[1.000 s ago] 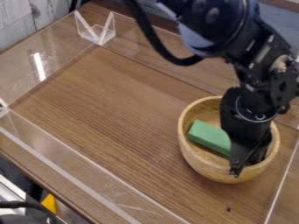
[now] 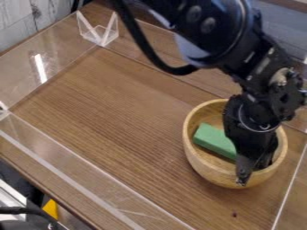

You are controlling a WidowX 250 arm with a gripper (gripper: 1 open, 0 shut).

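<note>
A round wooden bowl (image 2: pixel 206 168) sits on the right of the wooden table. A green block (image 2: pixel 214 141) lies inside it, in its left half. My black gripper (image 2: pixel 249 162) reaches down into the bowl's right half, to the right of the block. Its lower part covers some of the bowl's inside, and I cannot see clearly what, if anything, is between its fingertips.
The table (image 2: pixel 96 126) is clear to the left and middle. A clear plastic piece (image 2: pixel 99 29) stands at the top left. Dark cables and a small yellow object (image 2: pixel 50 208) are off the table's lower-left edge.
The arm has shifted very slightly within the bowl; the bowl and green block look the same.
</note>
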